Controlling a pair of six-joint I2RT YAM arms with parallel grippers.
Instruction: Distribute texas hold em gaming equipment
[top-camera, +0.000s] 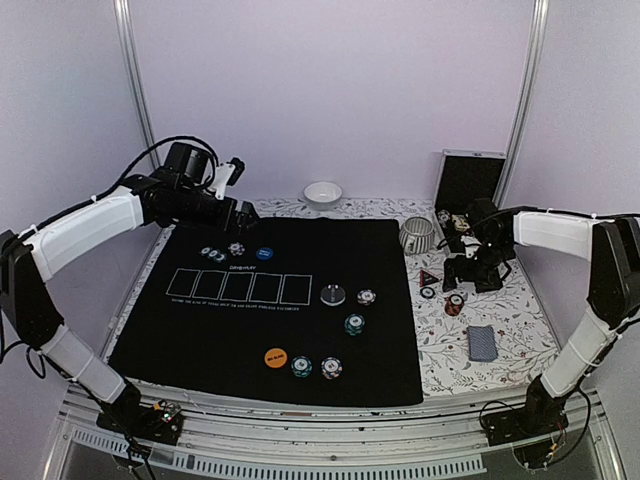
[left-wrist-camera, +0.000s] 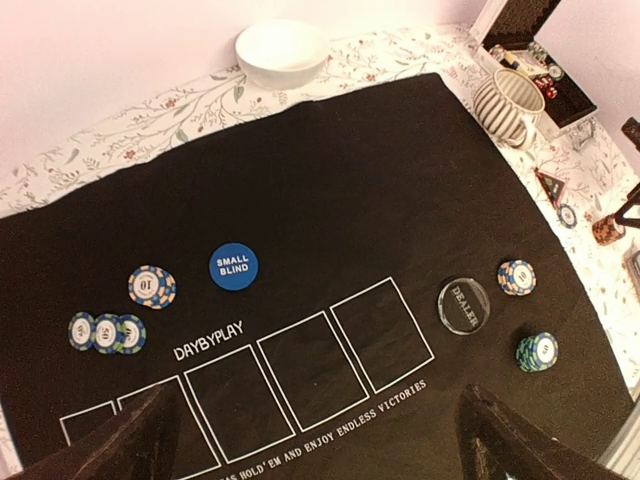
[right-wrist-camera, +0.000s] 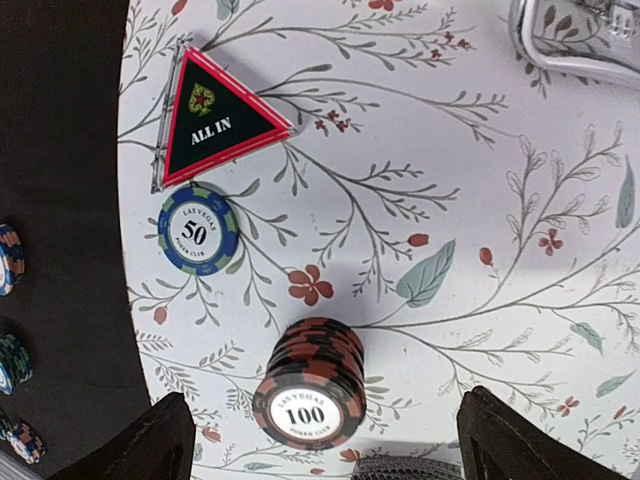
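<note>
My left gripper (top-camera: 246, 215) hangs open and empty above the far left of the black mat (left-wrist-camera: 300, 150). Beneath it lie the blue small blind disc (left-wrist-camera: 233, 266), a chip stack (left-wrist-camera: 152, 287) and further chips (left-wrist-camera: 107, 333). The clear dealer disc (left-wrist-camera: 464, 306) lies right of the card boxes. On the near part rest the orange disc (top-camera: 275, 357) and two chip stacks (top-camera: 301, 367). Off the mat, my right gripper (top-camera: 462, 278) is open over the flowered cloth, near the 100 chip stack (right-wrist-camera: 309, 385), with the 50 chip (right-wrist-camera: 198, 231) and all-in triangle (right-wrist-camera: 220, 120) beyond.
A striped mug (top-camera: 417, 235) stands beside the mat's far right corner, near the open case (top-camera: 470, 180). A white bowl (top-camera: 322, 194) sits at the back. The card deck (top-camera: 482, 343) lies on the right; the mat's middle is mostly clear.
</note>
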